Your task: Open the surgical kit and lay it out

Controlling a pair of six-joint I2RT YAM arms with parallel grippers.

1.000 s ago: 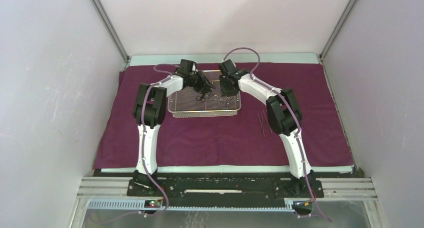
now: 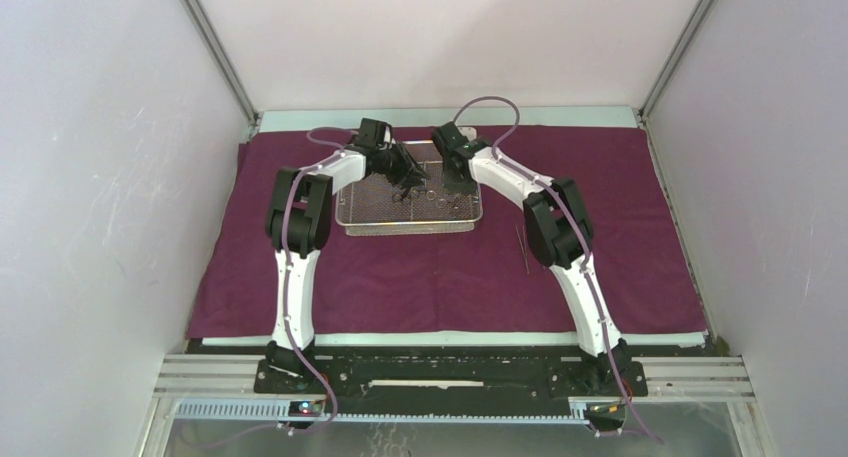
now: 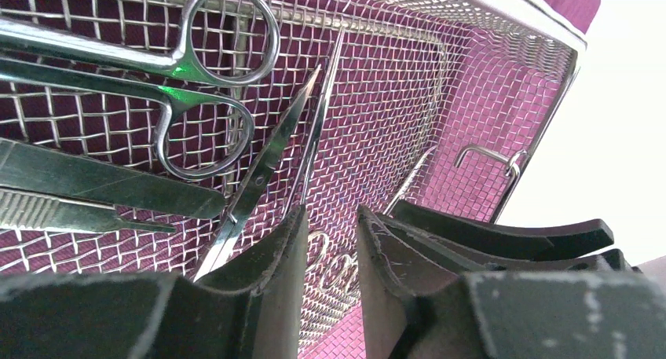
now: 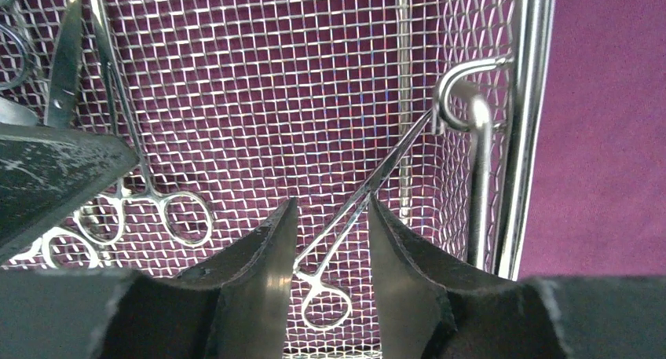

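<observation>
The wire mesh basket (image 2: 410, 228) holds several steel instruments. My left gripper stands part open inside it, nothing between its fingers, above the ring handles (image 3: 334, 269) of instruments below. Large scissor-like handles (image 3: 224, 75), a long blade (image 3: 255, 182) and flat tweezers (image 3: 86, 178) lie to its left. In the right wrist view, my right gripper is open over a slim ringed instrument (image 4: 385, 169), which lies slanted on the mesh between and beyond the fingertips, apart from any grip. Another ringed instrument (image 4: 126, 123) lies further left, partly behind the left gripper's finger (image 4: 59, 170).
A metal basket handle (image 4: 479, 178) rises along the right wall, close to my right gripper. Thin instruments (image 2: 523, 249) lie on the maroon cloth (image 2: 420, 287) right of the basket, near the right arm. Front cloth is clear.
The right arm has shifted a little left over the basket, and its forearm now covers more of the instruments on the cloth. The left arm looks unmoved.
</observation>
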